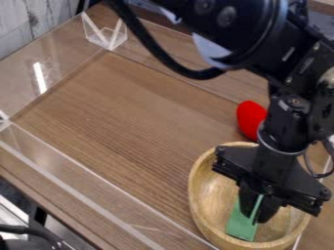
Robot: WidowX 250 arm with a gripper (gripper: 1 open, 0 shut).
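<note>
My gripper (261,195) reaches down into a round wooden bowl (209,200) at the bottom right, shut on a green block (240,224). The block lies inside the bowl, its upper part hidden by the gripper. The fingertips themselves are hard to make out.
A red object (251,119) lies behind the arm, beyond the bowl. A clear plastic piece (107,29) is at the back left. The wooden table (124,117) is bare across the middle and left. Black cables hang across the top.
</note>
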